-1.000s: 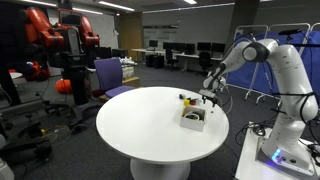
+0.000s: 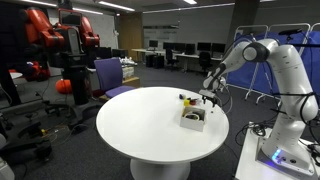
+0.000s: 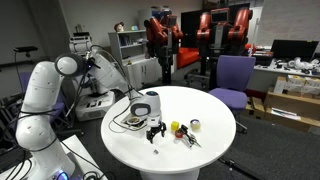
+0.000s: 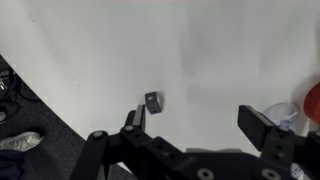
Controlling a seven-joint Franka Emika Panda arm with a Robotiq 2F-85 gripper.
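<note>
My gripper is open above the white round table (image 2: 135,120), with nothing between its fingers. In the wrist view a small dark block (image 4: 152,102) lies on the bare table top, just ahead of the left finger. The same view has part of a red object (image 4: 312,103) cut off at the right edge, with a clear or whitish item (image 4: 282,114) beside it. From the second exterior view, the gripper (image 3: 155,131) points down over the table, and a small dark piece (image 3: 156,151) lies nearer the table's edge.
An open box (image 2: 192,118) with a pale ring-shaped item inside stands on the table. A yellow object (image 3: 175,127), a round container (image 3: 195,124) and several small items sit close together. Wide parts of the table are bare. A purple chair (image 3: 233,80) stands behind.
</note>
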